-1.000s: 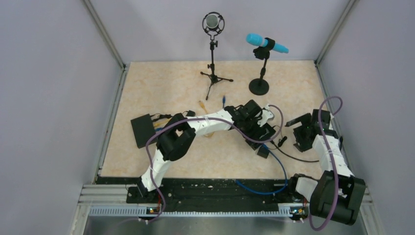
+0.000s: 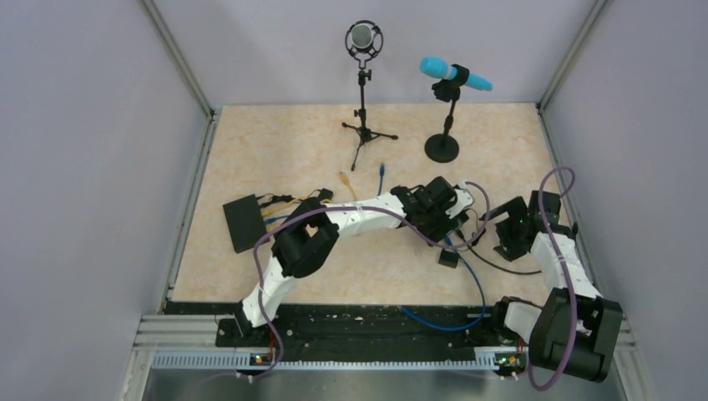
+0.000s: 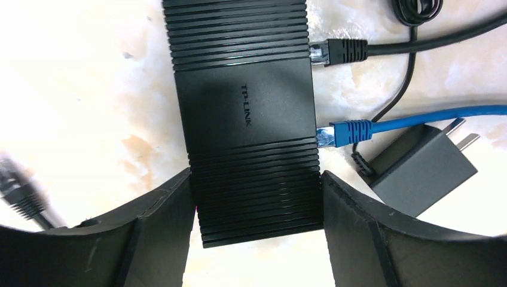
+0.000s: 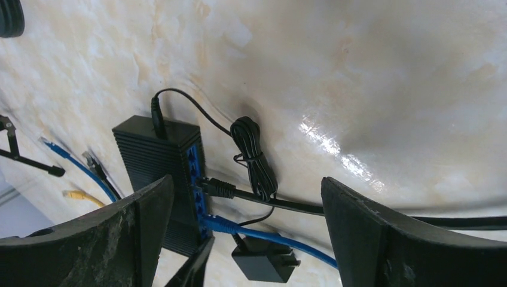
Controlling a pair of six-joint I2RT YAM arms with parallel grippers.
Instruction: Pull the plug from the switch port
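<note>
A black TP-LINK switch (image 3: 245,101) lies between the fingers of my left gripper, which sit at the sides of its near end; whether they grip it I cannot tell. On its right, a black plug (image 3: 347,52) and a blue plug (image 3: 350,133) sit at its ports. In the right wrist view the black plug (image 4: 218,188) and blue plug (image 4: 221,223) show on the switch (image 4: 149,161)'s blue ports. My right gripper stands open above the cables, fingers apart, holding nothing.
A power adapter (image 4: 263,261) and coiled cord (image 4: 254,158) lie beside the switch. A second black box (image 2: 245,224) with cables lies at left. Two microphone stands (image 2: 441,147) stand at the back. The table's front centre is fairly clear.
My left gripper has come slightly toward the front over the switch since a second ago. The right arm has shifted a little toward the front-left.
</note>
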